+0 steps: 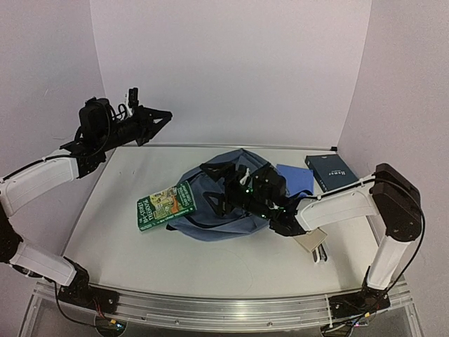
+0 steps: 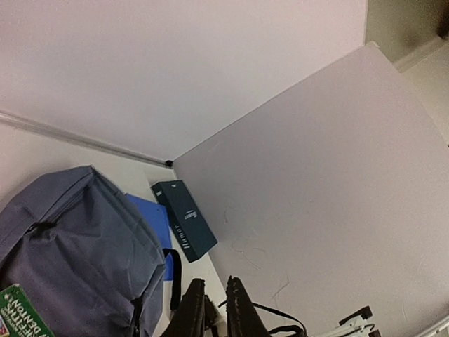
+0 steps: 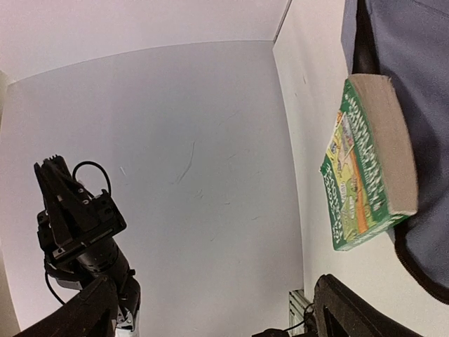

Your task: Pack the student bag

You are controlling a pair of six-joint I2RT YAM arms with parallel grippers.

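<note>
The green book with a picture cover (image 1: 166, 206) rests at the left side of the blue-grey bag (image 1: 210, 223), its right end overlapping the bag's cloth. In the right wrist view the book (image 3: 361, 165) is tilted, page edges showing, next to the bag. My left gripper (image 1: 169, 115) hangs in the air up and left of it; in the left wrist view a gap shows between its fingers, with nothing held. Over the bag, my right gripper (image 1: 209, 184) is spread open and empty. The bag's mouth is partly hidden behind the right arm.
A dark boxed book (image 1: 331, 172) lies at the back right, beside a blue folder (image 1: 296, 177). A beige notebook (image 1: 310, 240) and small dark-and-white items (image 1: 320, 253) sit under the right forearm. The front and left of the table are clear.
</note>
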